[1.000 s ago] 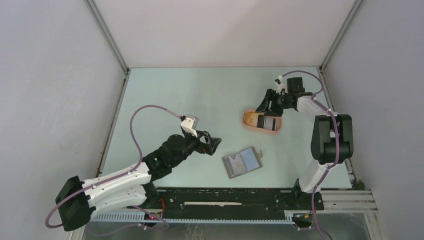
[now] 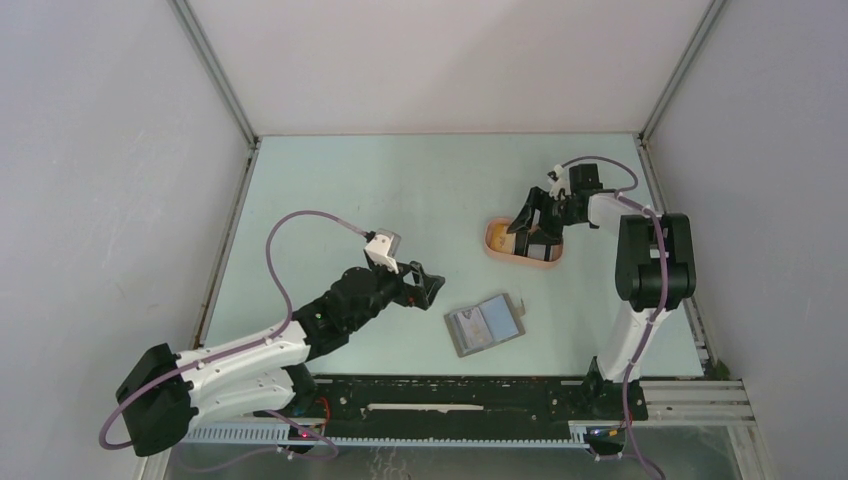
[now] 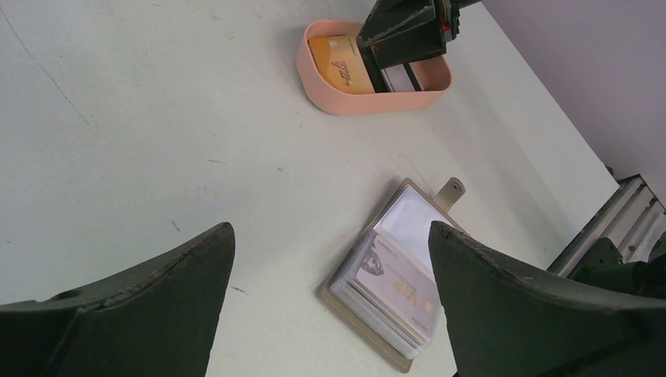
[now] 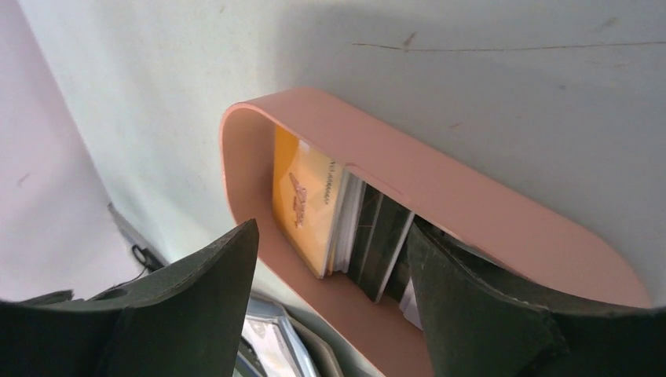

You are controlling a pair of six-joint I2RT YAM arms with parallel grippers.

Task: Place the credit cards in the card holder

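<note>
A pink oval container holds upright stacks of cards: orange ones at one end, then white and black ones. My right gripper is down at the container, fingers part open, one among the cards. A grey card holder lies on the table below it in the top view, with light cards on it. My left gripper hangs open left of the holder, nothing between its fingers.
The table is clear across its middle and back left. Walls stand along the sides and back; the table's front edge borders a dark rail.
My right gripper has moved slightly downward in the top view, lower over the container. The left arm has shifted very slightly; the container and holder have stayed still.
</note>
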